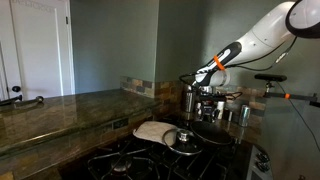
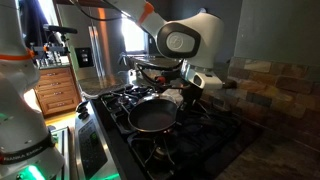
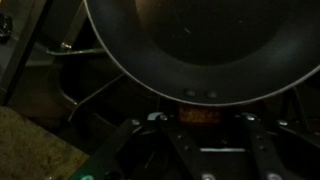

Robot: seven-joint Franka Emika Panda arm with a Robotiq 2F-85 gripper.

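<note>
A dark frying pan (image 2: 153, 115) is over the stove in exterior view 2, its round inside facing up. My gripper is shut on the pan's handle, close to where the handle meets the rim; a brownish piece of it shows between the dark fingers in the wrist view. The pan's bowl (image 3: 205, 35) fills the top of that view. Exterior view 1 has the pan (image 1: 213, 131) at the right of the stove, below the arm. Whether its base touches the grate cannot be told.
A glass lid (image 1: 183, 141) lies on the stove beside the pan, near a light cloth (image 1: 153, 131). Black burner grates (image 1: 125, 162) cover the cooktop. Several canisters stand behind the pan. The long counter (image 1: 70, 115) on the left is clear.
</note>
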